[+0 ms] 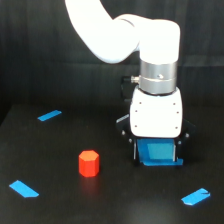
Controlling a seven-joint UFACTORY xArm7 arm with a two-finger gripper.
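The white hand of the arm points down at the right of centre. Below it, my gripper has one dark finger on each side of a blue block. The hand covers the upper part of the block. Whether the fingers press on its sides is hard to make out. Along the block's foot, a strip of blue shows on the dark table. A red hexagonal block stands by itself to the left of the gripper.
Blue tape strips lie flat on the black table: one at back left, one at front left and one at front right. The table's front middle is bare. A dark curtain hangs behind.
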